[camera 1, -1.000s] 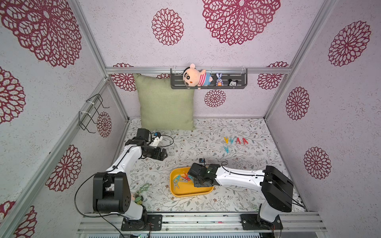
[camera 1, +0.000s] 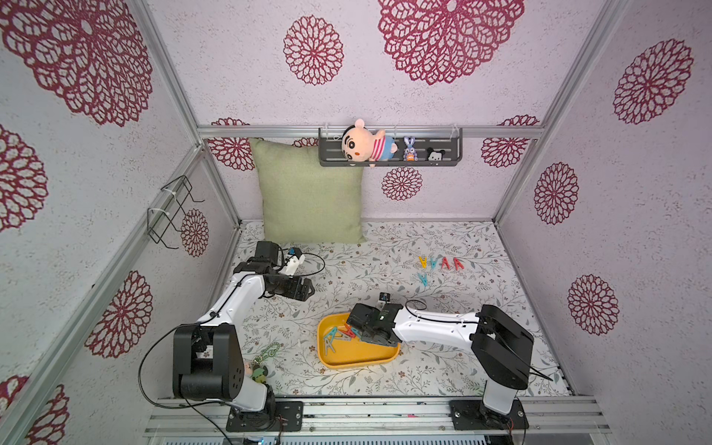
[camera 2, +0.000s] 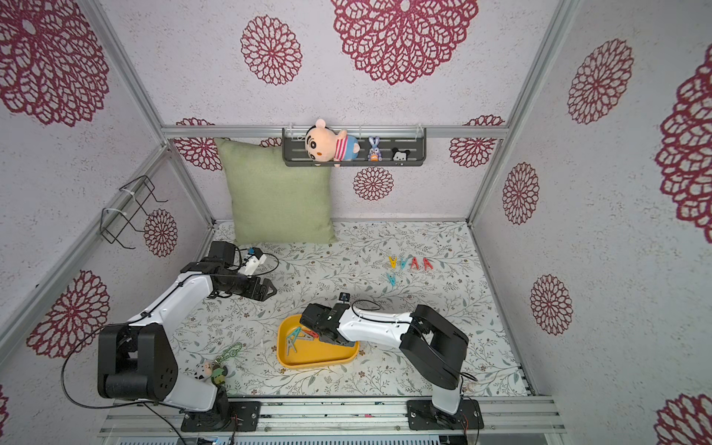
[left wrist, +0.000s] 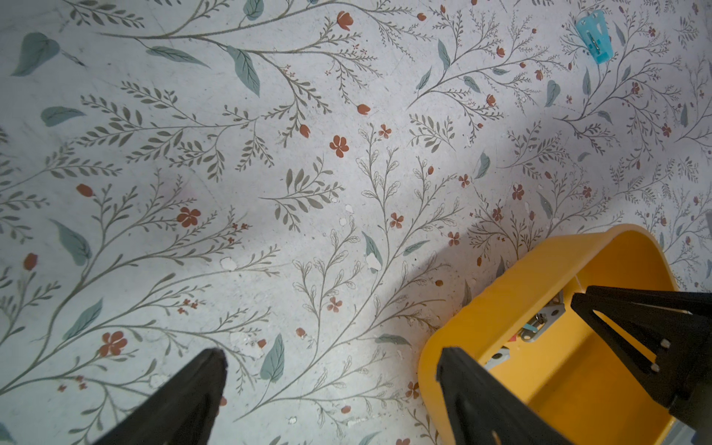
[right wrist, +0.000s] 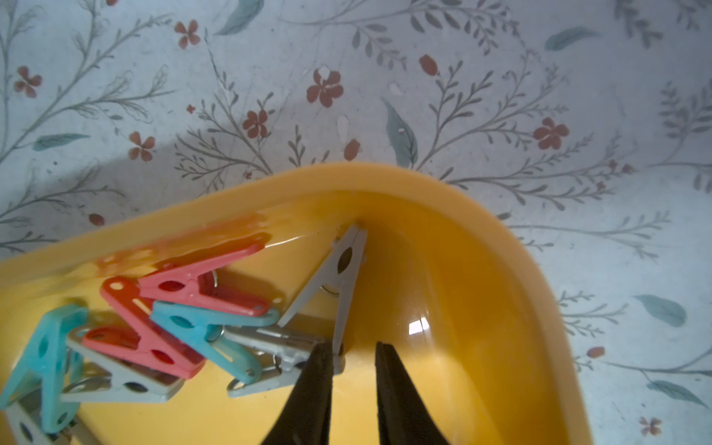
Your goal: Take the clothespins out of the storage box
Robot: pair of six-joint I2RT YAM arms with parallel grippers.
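The yellow storage box [camera 1: 359, 363] stands at the front middle of the table. Inside it, in the right wrist view, lie several red, teal and grey clothespins, heaped to the left, with a grey clothespin [right wrist: 333, 274] leaning at the far wall. My right gripper is open inside the box, its left fingertip overlapping the grey pins in view; whether it touches them I cannot tell. My left gripper stands open over bare table, left of the box. Farther back right, a yellow clothespin [camera 1: 423, 261], two blue ones and two red ones [camera 1: 445, 262] lie on the table.
A green cushion [camera 1: 311, 193] leans against the back wall. A shelf [camera 1: 445, 152] with toys hangs above. Near the left arm's base lies a small toy with a green chain [camera 1: 259, 371]. Clear table lies between the box and the cushion.
My right arm has shifted slightly left and toward the back, with its gripper staying over the box. The left arm and the clothespins on the table look unmoved.
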